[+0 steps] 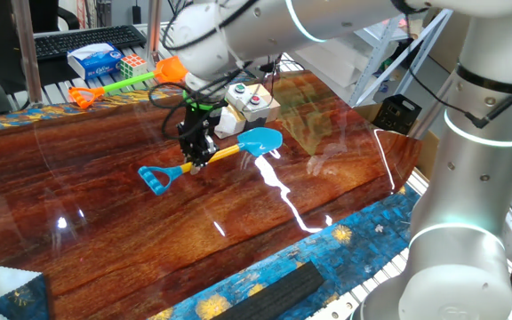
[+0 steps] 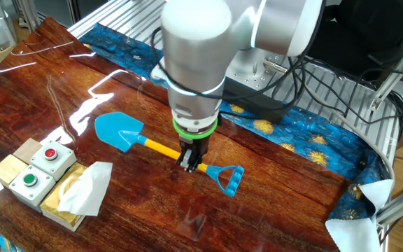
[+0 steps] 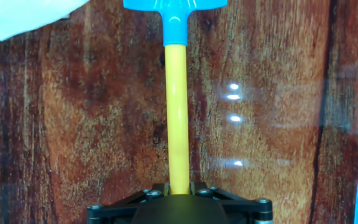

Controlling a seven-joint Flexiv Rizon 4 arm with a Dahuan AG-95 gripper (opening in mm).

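A toy shovel (image 1: 224,153) with a blue blade, yellow shaft and blue D-shaped handle is in my gripper (image 1: 199,164), which is shut on the shaft near the handle end. In exterior view 2 the blade of the shovel (image 2: 161,148) points to the left and its handle to the right of my gripper (image 2: 190,163). Seen from the wrist, the yellow shaft of the shovel (image 3: 177,118) runs straight up from between the fingers, and only the base of the blade shows. How high the shovel is above the wooden tabletop (image 1: 105,204) is hard to tell.
A box with red and green buttons (image 2: 42,172) stands beside a tissue box (image 2: 75,196). At the far edge lie an orange and green toy shovel (image 1: 130,82), a puzzle cube (image 1: 133,66) and a blue tissue pack (image 1: 94,60). The near left tabletop has a cloth lying on its corner.
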